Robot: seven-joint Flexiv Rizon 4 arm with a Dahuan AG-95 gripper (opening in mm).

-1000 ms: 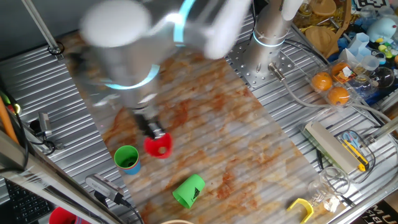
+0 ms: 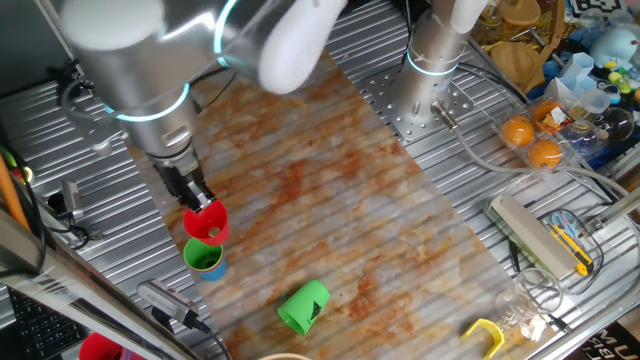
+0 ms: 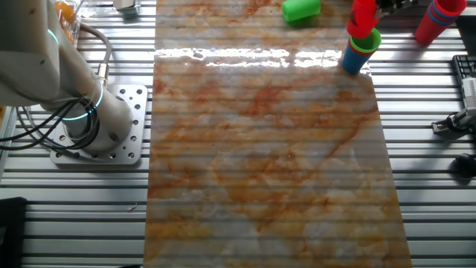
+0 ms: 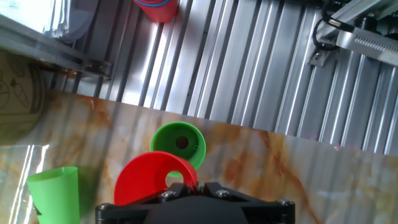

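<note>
My gripper (image 2: pixel 203 203) is shut on the rim of a red cup (image 2: pixel 206 226), which it holds in the air, mouth up and a little tilted. Below and partly overlapped by it in exterior view 1 stands a stack of cups (image 2: pixel 207 262), green inside with blue lower down. In the wrist view the red cup (image 4: pixel 140 179) covers the near edge of the green cup mouth (image 4: pixel 178 142). Exterior view 2 has the red cup (image 3: pixel 361 18) over the stack (image 3: pixel 357 56), slightly to one side. A separate green cup (image 2: pixel 303 306) lies on its side on the marbled board.
Red and blue nested cups (image 3: pixel 439 21) stand off the board on the slatted metal table. A small camera-like device (image 2: pixel 168 300) sits near the board's left edge. The middle of the board (image 3: pixel 275 164) is bare.
The red cup has travelled left with my gripper in exterior view 1, from right of the stack to above it. The stack and the lying green cup have stayed put.
</note>
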